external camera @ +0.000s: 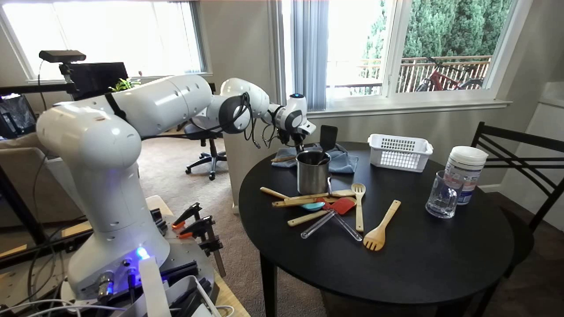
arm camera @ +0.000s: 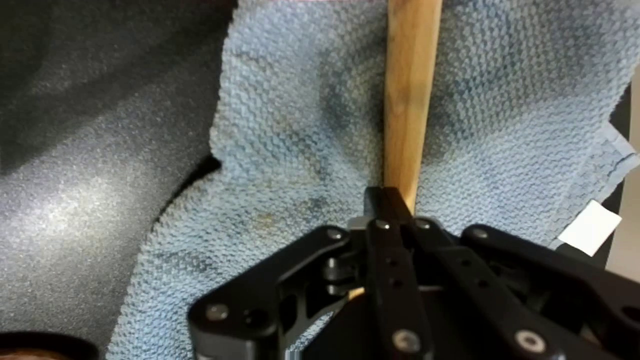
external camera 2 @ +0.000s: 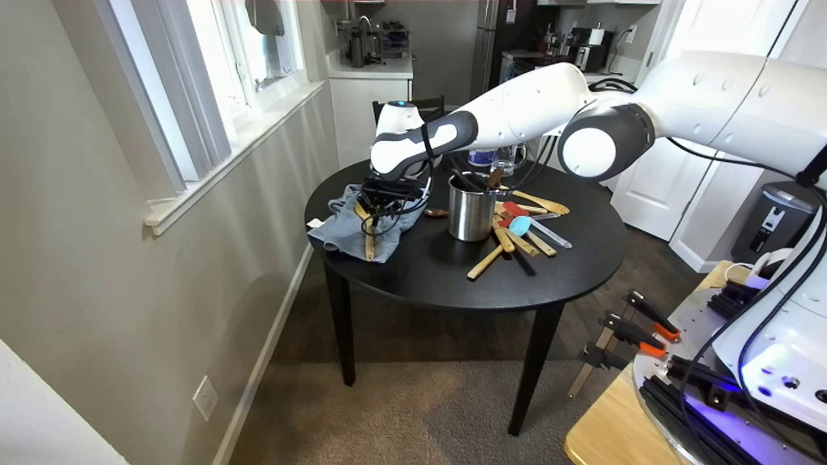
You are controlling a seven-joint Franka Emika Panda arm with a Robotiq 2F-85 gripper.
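In the wrist view my gripper is shut, and nothing shows clasped between its fingers. A wooden utensil handle (arm camera: pixel 412 78) extends from under the fingertips toward the top of that view; whether they touch it I cannot tell. The handle lies on a crumpled blue cloth (arm camera: pixel 288 144). From the side, the gripper (external camera: pixel 299 147) is low over the cloth (external camera: pixel 343 163), behind a steel pot (external camera: pixel 312 177) that hides part of the scene. Two wooden pieces, one a handle (external camera 2: pixel 369 241), rest on the cloth in exterior view 2, partly covered by the arm's cables.
The pot holds dark utensils, including a black spatula (external camera: pixel 328 137). Several wooden and silicone utensils, among them a slotted wooden fork (external camera: pixel 376 237), lie in front. A white basket (external camera: pixel 400 153), glass mug (external camera: pixel 442 198) and white-lidded tub (external camera: pixel 468 164) stand to the right. The table's front right is clear.
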